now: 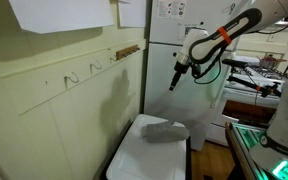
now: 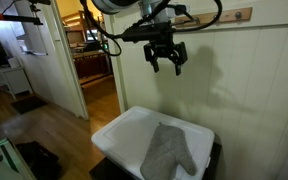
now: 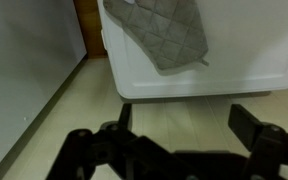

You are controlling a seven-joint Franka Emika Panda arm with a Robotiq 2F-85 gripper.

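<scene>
A grey quilted oven mitt or pot holder (image 2: 170,150) lies flat on a white tabletop (image 2: 124,128). In the wrist view the grey mitt (image 3: 169,30) shows near the top, well beyond my fingers. My gripper is open, with nothing between its fingers. It hangs high above the table, as exterior view 2 shows the gripper (image 2: 166,69) well over the mitt. From the other side, the gripper (image 1: 175,82) appears in front of the fridge, with the mitt (image 1: 165,132) below it.
Several hooks (image 1: 96,66) and a wooden peg rail (image 1: 128,51) are fixed to the panelled wall beside the table. A white fridge (image 1: 167,70) stands behind. Much of the tabletop around the mitt is bare.
</scene>
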